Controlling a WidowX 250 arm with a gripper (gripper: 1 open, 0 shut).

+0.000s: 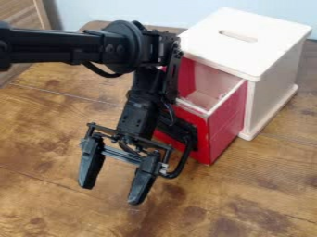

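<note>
My black gripper [115, 171] hangs at the lower middle left, low over the wooden table, its two fingers apart with nothing visible between them. Behind it to the right stands a pale wooden box [265, 69] with a slot in its top. A drawer with a red front [220, 127] is pulled out of the box; its pale inside shows from above and looks empty where visible. My arm covers the drawer front's left part.
The wooden table [235, 199] is clear in front and to the right. A light wall runs behind, and wooden slatted pieces stand at the far left edge.
</note>
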